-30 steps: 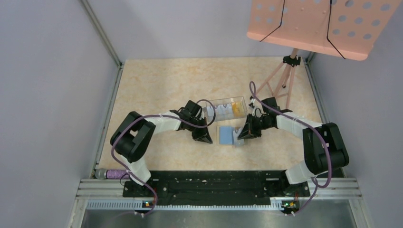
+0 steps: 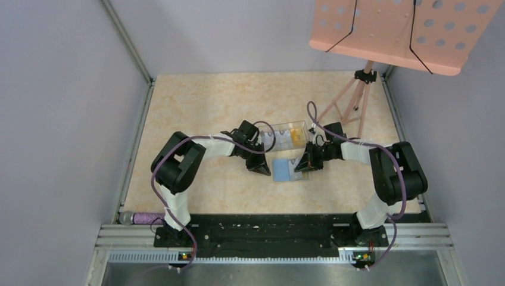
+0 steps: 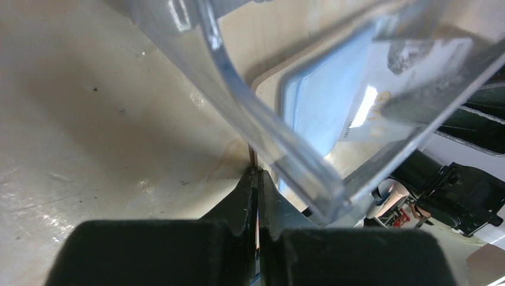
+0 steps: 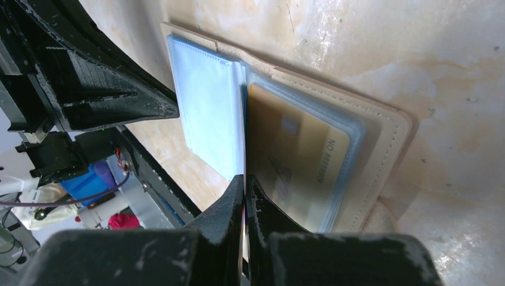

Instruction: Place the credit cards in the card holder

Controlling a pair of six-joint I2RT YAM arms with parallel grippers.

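Observation:
The card holder [image 2: 281, 170] lies open on the table, with a tan cover and blue inner panel; its other side holds a gold card [image 4: 298, 149] in a clear sleeve. My right gripper is shut on a thin pale credit card, edge-on in the right wrist view, at the fold beside the blue panel. My left gripper is shut with its tips at the holder's left edge. A thin brown edge meets those tips; whether it is pinched cannot be told. A clear box [image 2: 261, 126] behind the holder contains several cards.
The clear box's wall [image 3: 262, 119] crosses the left wrist view close to my left fingers. At the back right stands a pink tripod [image 2: 357, 98]. Free table lies at the back, left and front of the holder.
My left gripper has moved slightly right, up to the holder's edge. The right gripper and its card have shifted a little left, uncovering more of the holder's right side. The holder sits slightly further left.

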